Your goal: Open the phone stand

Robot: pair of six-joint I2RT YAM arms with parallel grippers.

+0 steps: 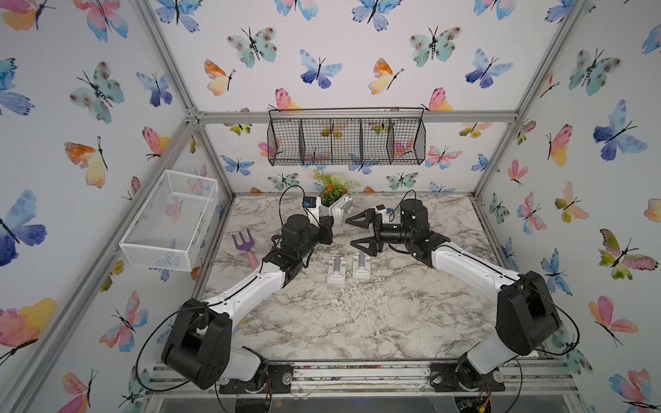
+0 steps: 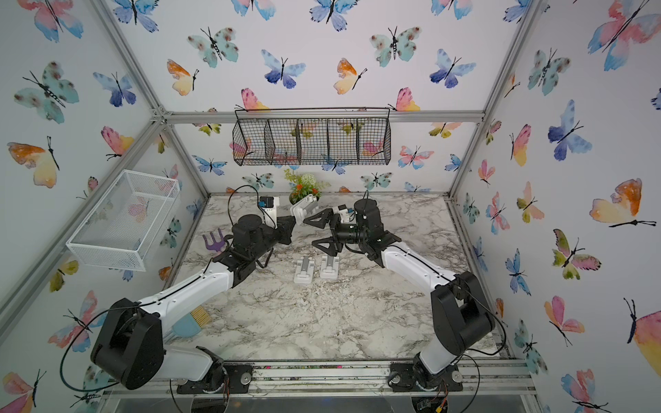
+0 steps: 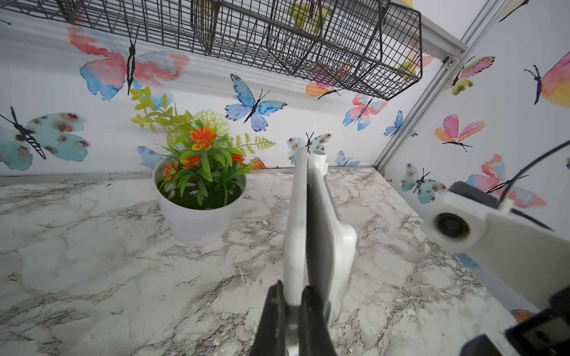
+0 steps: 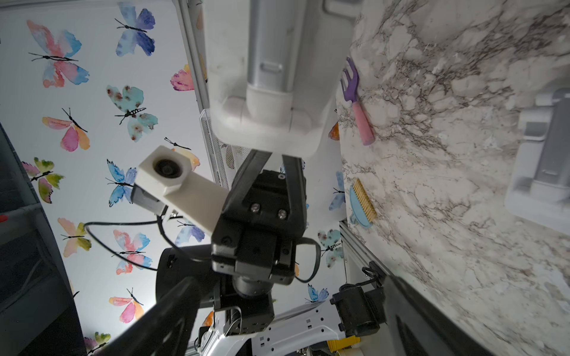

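A white and grey phone stand (image 1: 341, 208) is held off the table by my left gripper, whose fingers are shut on its lower edge. Seen edge-on in the left wrist view, the stand has two panels with a narrow gap between them, close together at the top. Its grey strip and hinge face the right wrist camera (image 4: 270, 65). My right gripper (image 1: 354, 232) stands open to the right of the stand, apart from it, with nothing between its fingers.
Two more white stands (image 1: 336, 269) (image 1: 361, 265) lie flat on the marble table below the grippers. A potted plant (image 3: 199, 201) stands behind. A purple fork (image 1: 244, 244) lies at left, a brush (image 2: 189, 322) nearer the front. The front right table is clear.
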